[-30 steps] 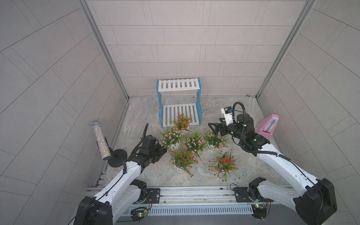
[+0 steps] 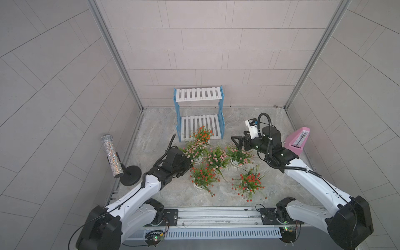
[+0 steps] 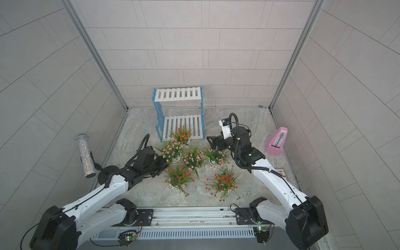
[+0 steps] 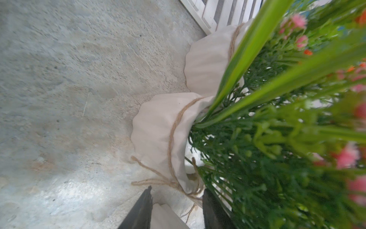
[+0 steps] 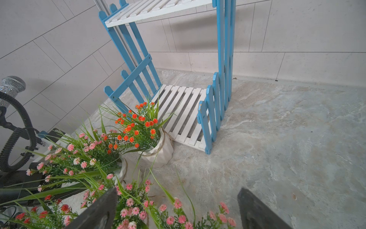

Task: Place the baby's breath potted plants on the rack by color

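Note:
Six potted plants in white wrapped pots stand on the floor in front of the blue-and-white two-shelf rack [image 2: 199, 93]: orange flowers [image 5: 146, 124] nearest it, pink flowers [image 2: 192, 148] in the middle, red ones [image 2: 250, 181] toward the front. My left gripper is low at the left pink plant, fingers apart beside its twine-tied pot [image 4: 156, 126], which is not held. My right gripper hangs open above the right-hand plants, facing the rack.
A pink metronome [image 2: 296, 139] stands at the right wall; a microphone on a black stand [image 2: 130, 175] is at the left. Both rack shelves are empty. Clear floor lies right of the rack.
My left gripper has moved rightward and slightly toward the back, closer to the left pink plant. The left pink plant has been pushed slightly rightward; the right arm and the other plants look unchanged.

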